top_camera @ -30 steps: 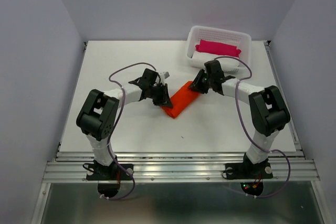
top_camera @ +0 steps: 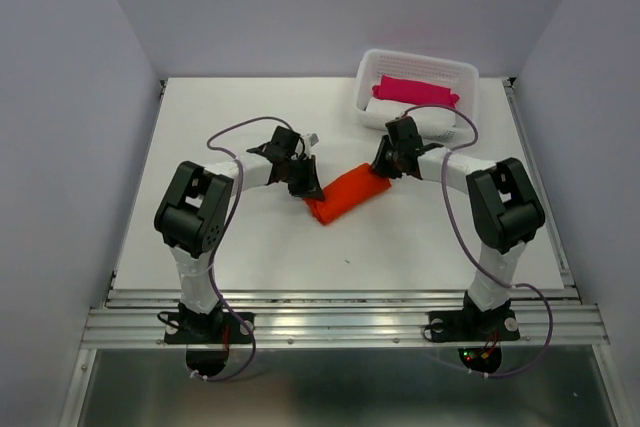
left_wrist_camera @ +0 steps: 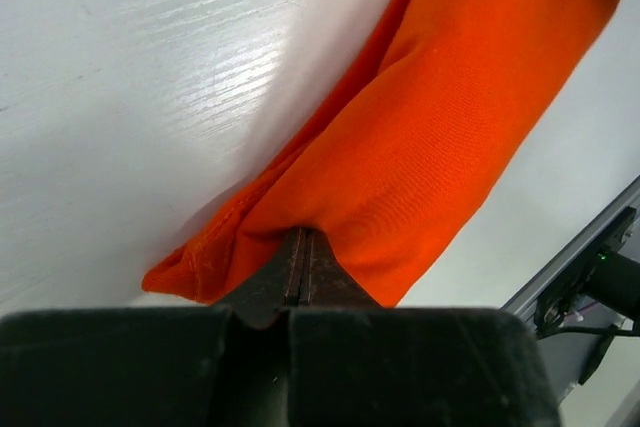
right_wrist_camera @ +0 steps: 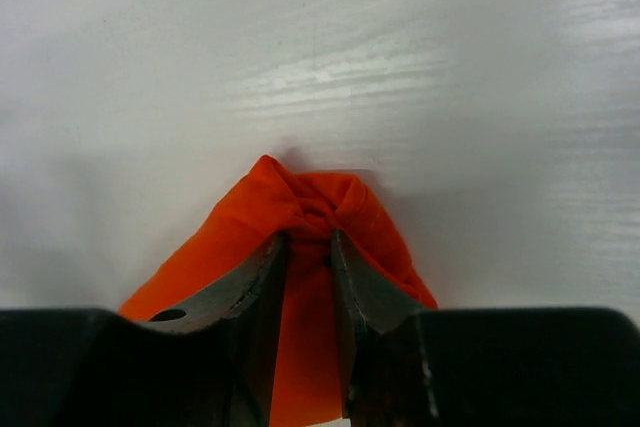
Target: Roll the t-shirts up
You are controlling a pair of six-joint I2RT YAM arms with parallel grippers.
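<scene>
An orange t-shirt (top_camera: 352, 192), rolled into a thick bundle, lies slantwise on the white table between my two arms. At its near left end is my left gripper (top_camera: 322, 198); in the left wrist view its fingers (left_wrist_camera: 318, 272) are closed together against the orange cloth, and whether any fabric is pinched between them is hidden. My right gripper (top_camera: 378, 171) is at the far right end. In the right wrist view, bunched orange cloth (right_wrist_camera: 318, 209) sits between its fingers, which are shut on it.
A white basket (top_camera: 470, 79) stands at the back right, behind my right arm. Inside are a pink roll (top_camera: 415, 92) and a white roll (top_camera: 430, 117). The table's left side and front are clear.
The right end of the bundle has shifted slightly right and toward the front with my right gripper, so the roll lies at a flatter slant. My left gripper has barely moved.
</scene>
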